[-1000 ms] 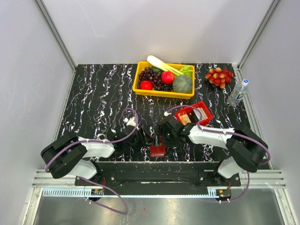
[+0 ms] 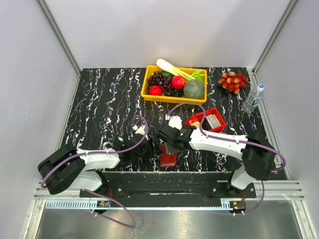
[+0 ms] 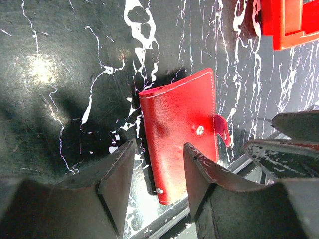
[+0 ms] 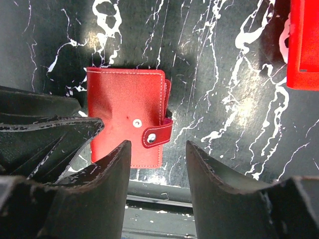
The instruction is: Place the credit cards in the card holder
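The red card holder lies flat near the table's front edge. Its small strap hangs at one side, apart from the bare snap on the cover. My left gripper is open above the holder, nothing held between its fingers. Beside it, over the holder's right edge, my right gripper also stands open and empty. The tips of the two grippers are close together. White cards sit in the red basket. Whether the holder contains any cards cannot be seen.
At the back stands a yellow crate of fruit and vegetables. Grapes and a water bottle occupy the back right. To the left, the marble table is largely bare.
My right arm has moved left, so its gripper is closer to the left one. The left arm shifted only slightly. The holder stays about where it was.
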